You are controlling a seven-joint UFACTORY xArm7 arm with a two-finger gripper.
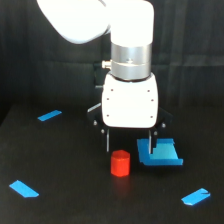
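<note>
A red cylinder [120,163] stands upright on the dark table, slightly right of the middle of the view. To its right and a little farther back lies a small blue tray [172,161], its left part close to one of my fingers in the picture. My gripper [130,143] hangs pointing down, its two dark, thin fingers [108,141] spread wide apart. Nothing shows between them. In the image the cylinder appears just below the finger gap; how high the fingertips are above the table is hard to tell.
Blue tape strips lie flat on the table: one at the back left [49,115], one at the front left [24,188] and one at the front right [196,197]. The left side and front middle of the table are clear.
</note>
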